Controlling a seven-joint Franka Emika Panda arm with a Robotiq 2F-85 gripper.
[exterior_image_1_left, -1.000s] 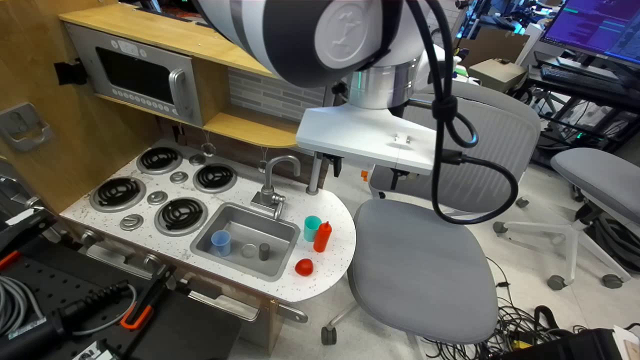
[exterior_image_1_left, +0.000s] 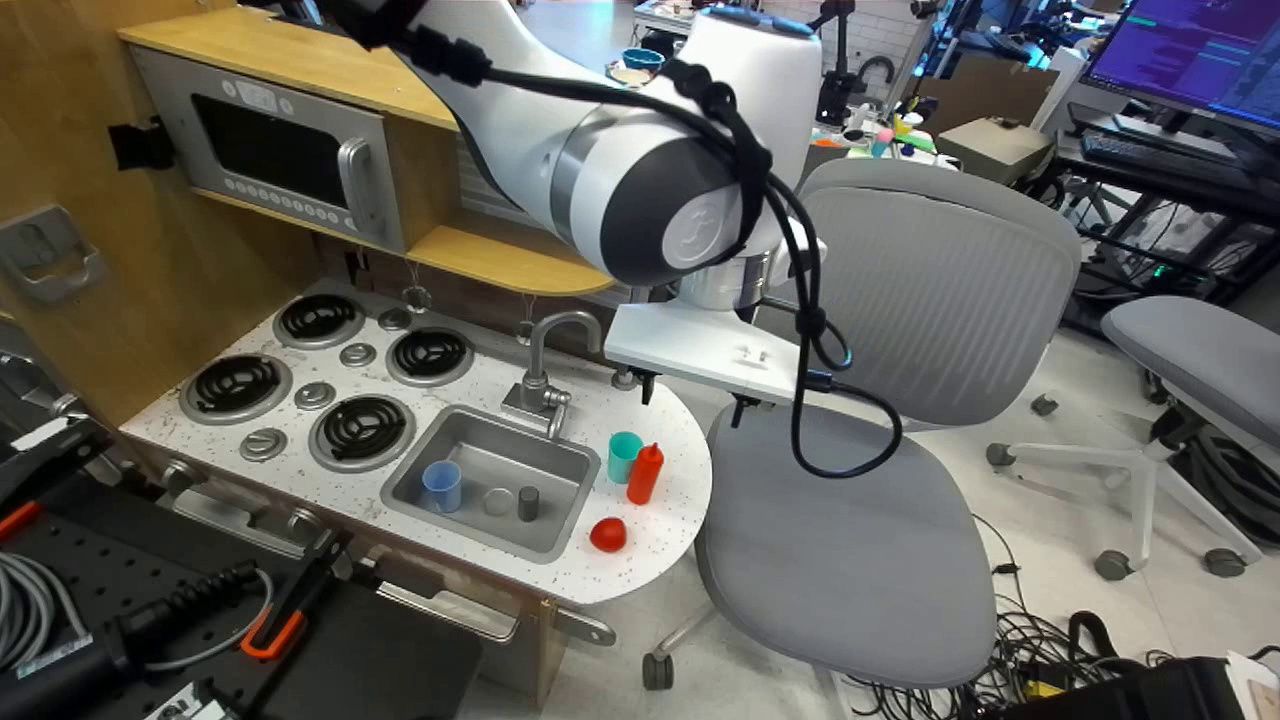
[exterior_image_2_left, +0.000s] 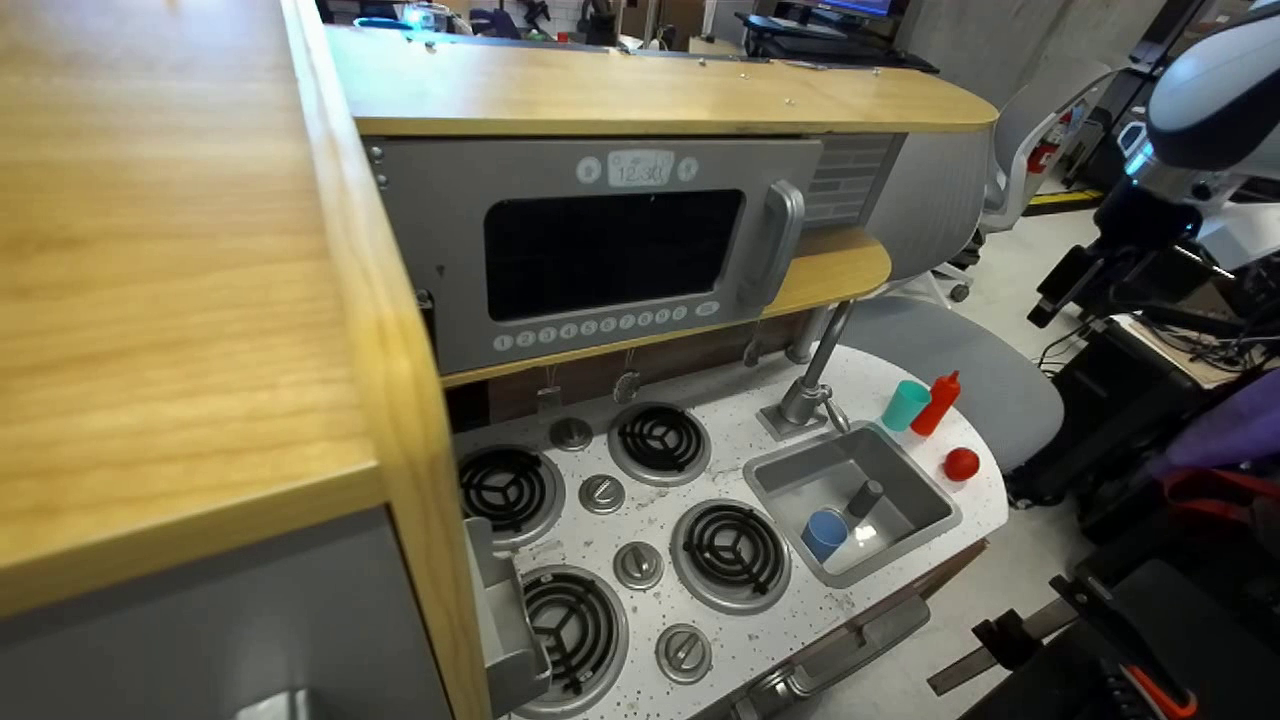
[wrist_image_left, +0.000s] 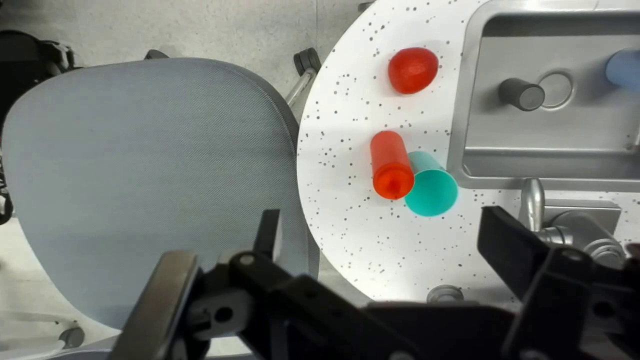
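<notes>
My gripper stands open above the rounded end of the counter, its fingers wide apart and empty. In the wrist view a red squeeze bottle (wrist_image_left: 390, 163) stands against or very near a teal cup (wrist_image_left: 433, 191). A red, roundish object (wrist_image_left: 412, 70), perhaps a toy tomato, rests apart from them towards the counter's edge. Inside the grey sink (exterior_image_1_left: 558, 542) are a blue cup (exterior_image_1_left: 443, 485) and a small dark grey cylinder (exterior_image_1_left: 528, 503). From the first exterior view, the gripper's fingertips show only as small dark pieces below the white mount.
A faucet (exterior_image_1_left: 536, 382) rises behind the sink. The stove burners (exterior_image_2_left: 729, 547) and knobs lie on its other side, beneath a microwave (exterior_image_2_left: 612, 264) and shelf. A grey chair (exterior_image_1_left: 846, 552) stands against the rounded counter end. White counter around the bottle is mostly clear.
The arm has shifted away from the first exterior camera, and its white mount now appears smaller, lower and slightly left. The bottle, cups and red roundish object have stayed in place.
</notes>
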